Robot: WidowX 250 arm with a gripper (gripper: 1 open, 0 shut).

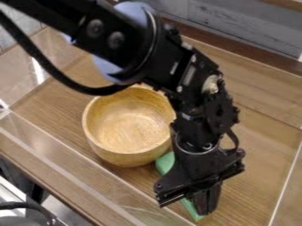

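My black gripper (203, 196) reaches down from the top of the camera view to the right of a wooden bowl (118, 128). Its fingers are low over a flat green object (167, 162), which shows at the bowl's right edge and below the gripper and is partly hidden by it. The fingers point down and look close together; whether anything is between them is not clear.
The wooden table (253, 132) has free room to the right and behind the bowl. Clear panels run along the left and front edges. A wall stands at the back, and cables lie at the bottom left.
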